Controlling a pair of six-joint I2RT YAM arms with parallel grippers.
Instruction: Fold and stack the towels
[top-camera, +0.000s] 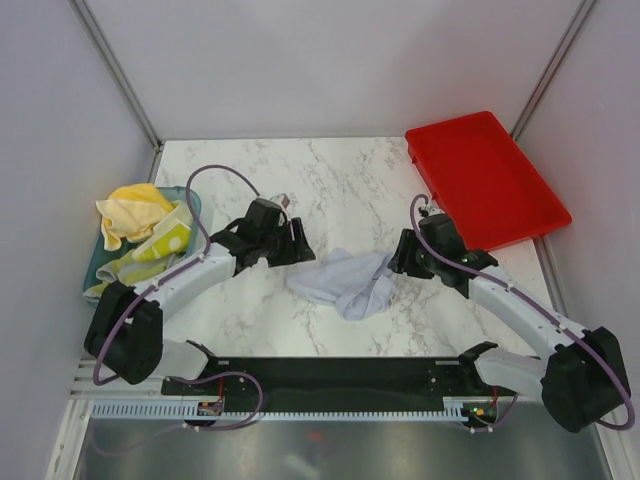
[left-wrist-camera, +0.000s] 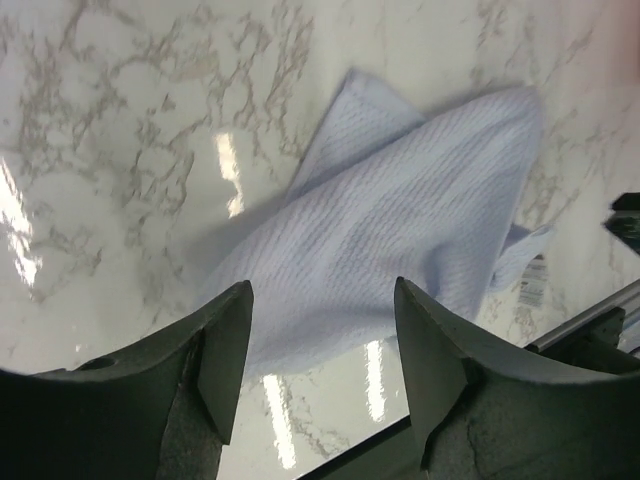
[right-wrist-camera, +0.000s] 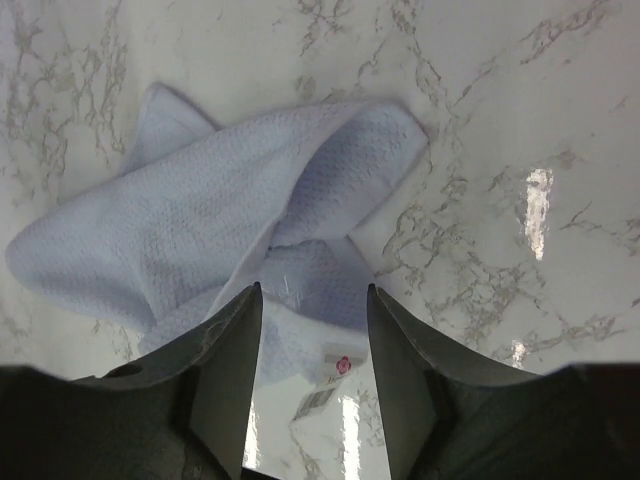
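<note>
A pale lavender towel (top-camera: 345, 276) lies crumpled on the marble table between my two grippers, its folds overlapping and one corner poking out at the back. In the left wrist view the towel (left-wrist-camera: 370, 210) spreads beyond my left gripper, which is open with no cloth held. The right wrist view has the towel (right-wrist-camera: 240, 190) raised in a long fold, with a tagged corner (right-wrist-camera: 340, 360) close to my right gripper. That gripper's fingers stand apart, and I see no cloth gripped between them.
At the left, a teal basket (top-camera: 193, 205) holds several yellow, green and grey towels (top-camera: 135, 215). An empty red tray (top-camera: 480, 175) sits at the back right. Bare marble (top-camera: 290, 165) stretches behind the towel.
</note>
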